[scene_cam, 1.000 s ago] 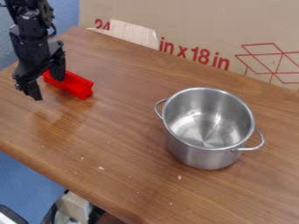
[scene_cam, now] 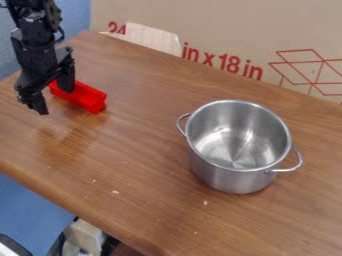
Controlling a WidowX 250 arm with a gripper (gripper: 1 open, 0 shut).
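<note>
At the left of the camera view, my black gripper [scene_cam: 51, 86] hangs low over the wooden table, its fingers apart in an open stance. A red block [scene_cam: 82, 97] lies on the table beside it, just to the right and partly behind the fingers; whether they touch cannot be told. A large steel pot [scene_cam: 238, 165] with two side handles stands on the right half of the table, well away from the gripper.
The middle and front of the table [scene_cam: 147, 190] are bare. A printed cardboard backdrop [scene_cam: 254, 40] borders the back edge. Cables and a dark area show at the lower left, off the table.
</note>
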